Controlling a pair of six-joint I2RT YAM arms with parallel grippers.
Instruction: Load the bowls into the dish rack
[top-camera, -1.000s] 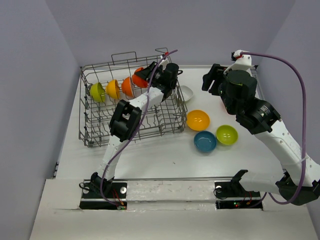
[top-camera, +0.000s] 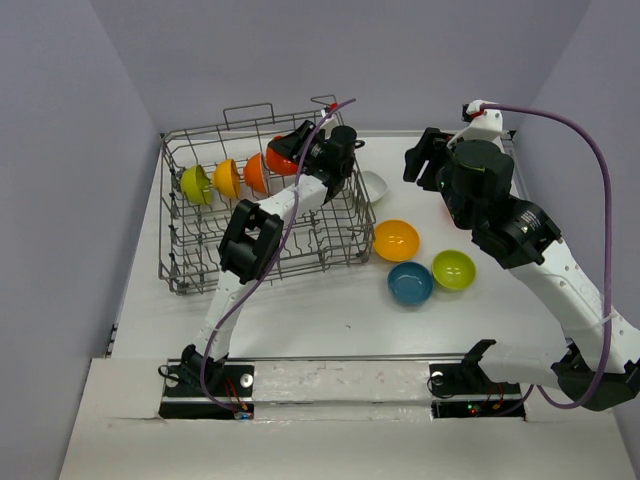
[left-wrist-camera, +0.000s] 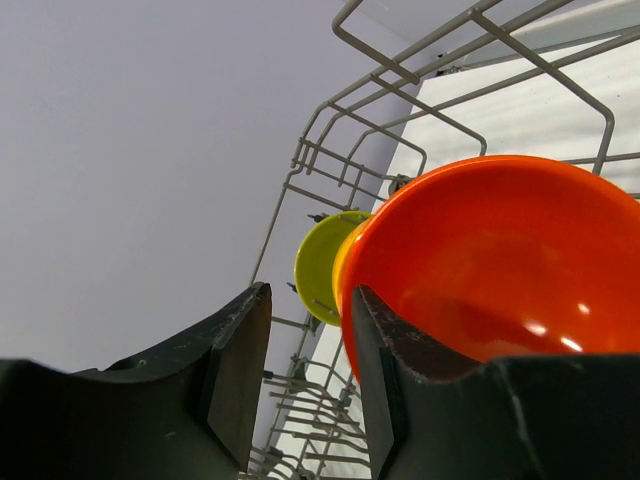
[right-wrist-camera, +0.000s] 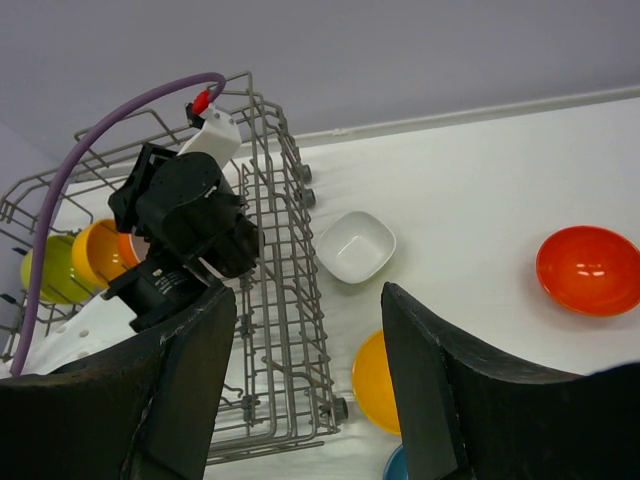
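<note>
In the top view the dish rack (top-camera: 180, 280) holds a green bowl (top-camera: 192, 186), a yellow bowl (top-camera: 225, 177), an orange bowl (top-camera: 252, 172) and a red-orange bowl (top-camera: 280, 158) in a row. My left gripper is at the red-orange bowl (left-wrist-camera: 500, 260), its fingers apart, one beside that bowl's rim; whether the rim is between them is unclear. My right gripper hangs open over the right side, holding nothing.
Loose on the counter right of the rack lie a white bowl (right-wrist-camera: 355, 245), a red bowl (right-wrist-camera: 585, 268), a yellow bowl (top-camera: 396, 240), a blue bowl (top-camera: 410, 283) and a green bowl (top-camera: 453, 270). The front counter is clear.
</note>
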